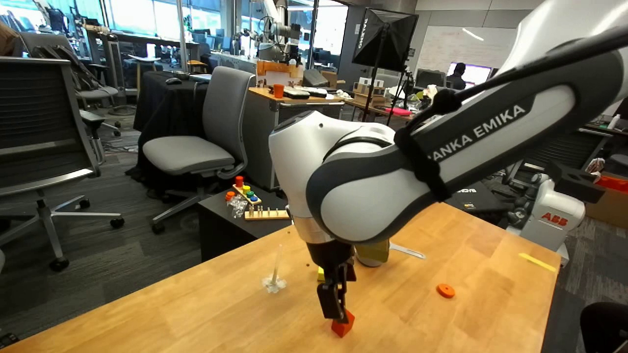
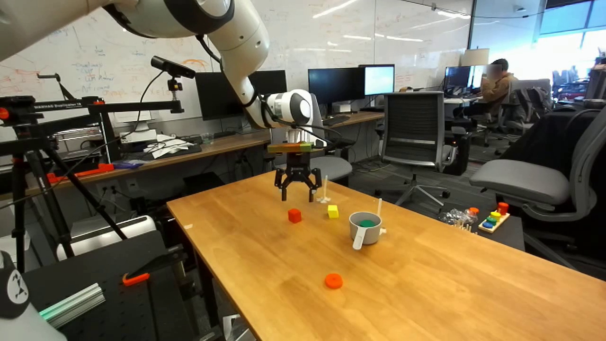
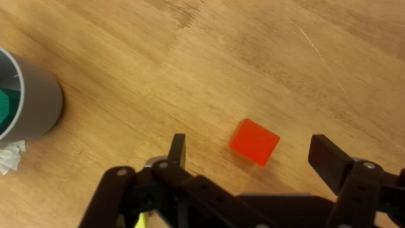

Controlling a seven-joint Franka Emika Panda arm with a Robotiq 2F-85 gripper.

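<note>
Beneath my gripper, a red cube [image 3: 255,142] rests on the wooden table, seen between the spread fingers in the wrist view but below their tips. The gripper is open and holds nothing. In exterior view 2 a clear gap shows between the fingers and the red cube [image 2: 294,215]. A yellow cube [image 2: 333,211] sits to its right there, and only a sliver shows in the wrist view. Farther right stands a grey cup [image 2: 357,234] with a handle and a green piece [image 2: 367,223] inside it.
An orange disc [image 2: 333,281] lies alone on the table [image 2: 432,295]. Two thin upright pegs are fixed to the table, one peg [image 1: 276,264] left of the gripper in exterior view 1 and another peg [image 2: 379,207] behind the cup. Much of the tabletop is bare.
</note>
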